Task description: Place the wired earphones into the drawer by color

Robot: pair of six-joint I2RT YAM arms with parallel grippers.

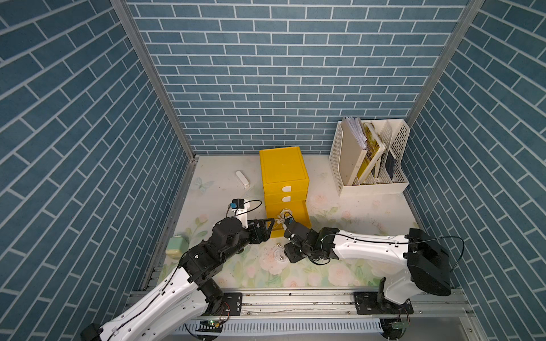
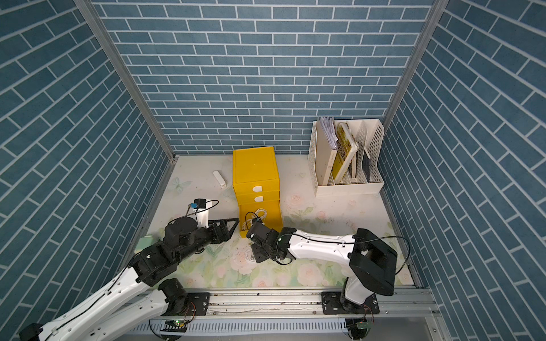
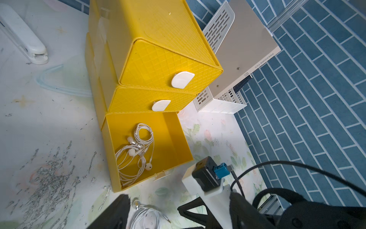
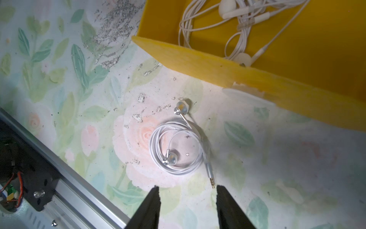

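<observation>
A coiled pair of white earphones with silvery buds [image 4: 177,147] lies on the table in front of the yellow drawer unit [image 3: 160,57]. Its bottom drawer [image 3: 167,139] is pulled out. Inside that drawer rest white wired earphones [image 3: 139,148], loosely bundled. My right gripper hovers over the table by the coil's near side, fingers part open, nothing between the fingers. To the left of the drawer, my left gripper is open and empty. The two upper drawers with white handles [image 3: 183,80] are shut.
A white file rack [image 1: 372,189] with folders stands at the back right. A white stick-like object [image 1: 242,179] lies left of the drawer unit, and a pale green item [image 1: 177,246] at the left edge. The right part of the table is clear.
</observation>
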